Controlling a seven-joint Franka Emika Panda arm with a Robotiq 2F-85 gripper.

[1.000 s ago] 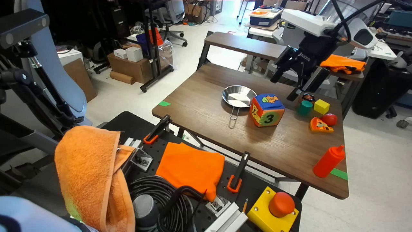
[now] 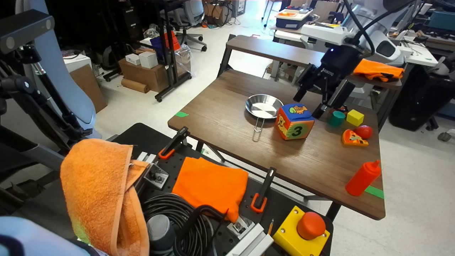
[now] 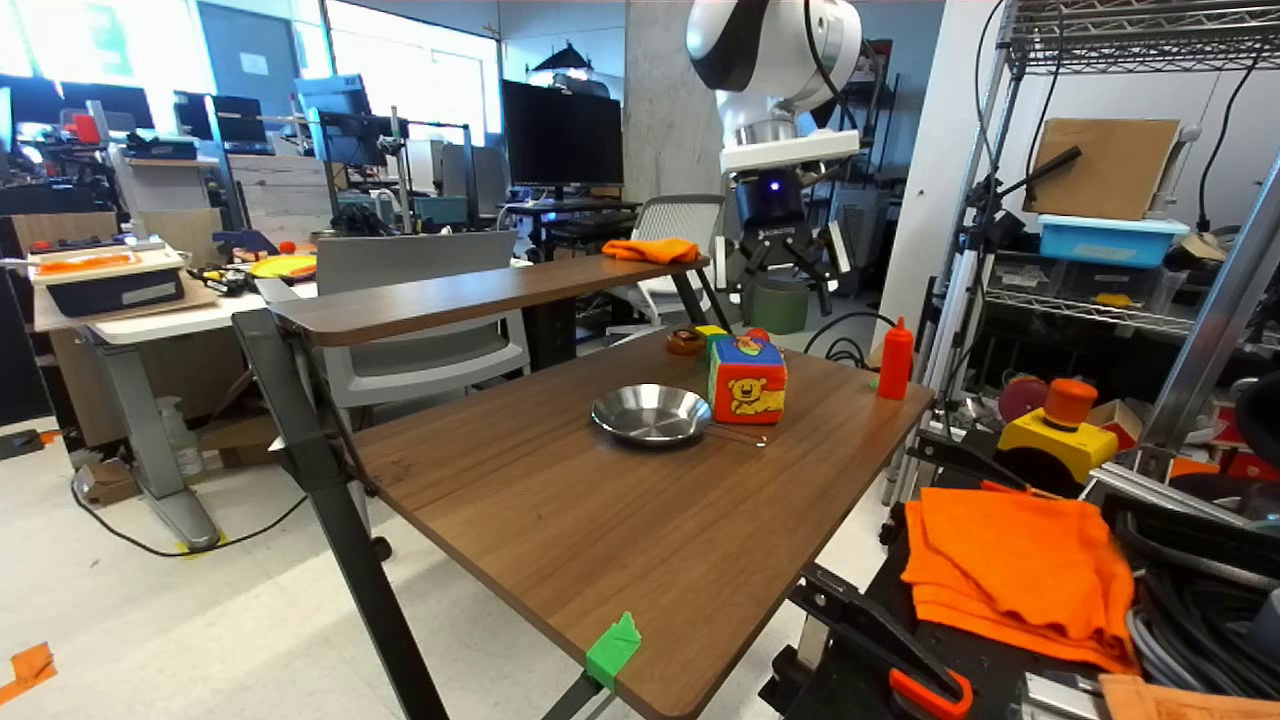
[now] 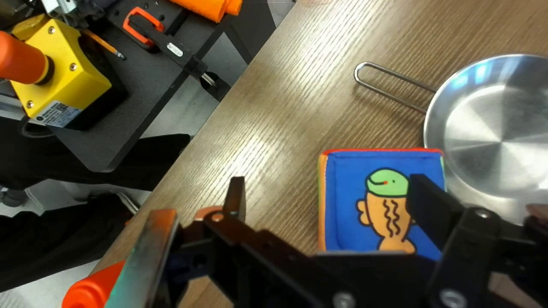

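Note:
A soft cube (image 2: 295, 122) with blue, orange and green faces stands on the wooden table, its blue top showing a fish in the wrist view. My gripper (image 2: 308, 105) hangs open above and just behind it, nothing between its fingers. In the wrist view, one finger (image 4: 434, 210) overlaps the right part of the cube's top (image 4: 344, 205), and the other finger (image 4: 235, 197) lies left of the cube over bare table. Beside the cube rests a steel pan (image 3: 651, 414), its wire handle (image 4: 395, 84) pointing toward the table's front edge.
A teal cup (image 2: 336, 119), yellow block (image 2: 354, 117), red tomato-like toy (image 2: 363, 132) and toy pizza slice (image 2: 354, 138) cluster right of the cube. A red squeeze bottle (image 2: 363, 178) stands near the front right corner. The table's left part is clear.
My gripper has come lower and shifted left in exterior view 1, closer to the cube. The cube, pan and other table objects have stayed in place.

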